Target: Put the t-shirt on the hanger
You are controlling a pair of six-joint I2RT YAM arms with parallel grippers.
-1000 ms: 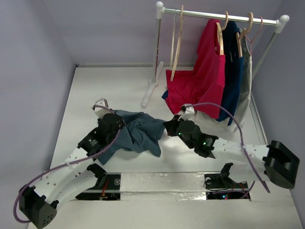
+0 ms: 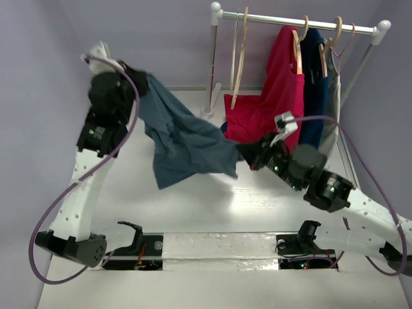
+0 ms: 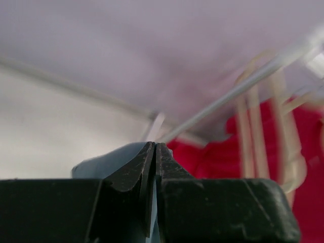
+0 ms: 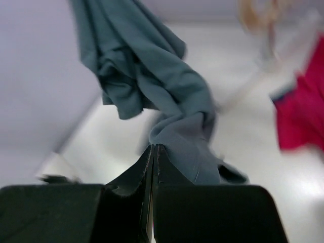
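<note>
A dark teal T-shirt (image 2: 187, 148) hangs stretched between my two grippers in the top view. My left gripper, raised high at upper left, is shut on one end. My right gripper is shut on the opposite corner, lower, right of centre. In the right wrist view the cloth (image 4: 152, 86) drapes in folds just beyond the fingers. Two empty wooden hangers (image 2: 241, 58) hang at the left of the rail.
The white rack (image 2: 257, 17) stands at the back right with a red garment (image 2: 277, 103), a navy one (image 2: 312, 96) and a pale one (image 2: 331, 129). The white floor (image 2: 129, 199) is clear at left and front.
My left gripper has risen toward the back left, lifting and spreading the shirt off the floor. The right gripper has moved right and up, holding its corner.
</note>
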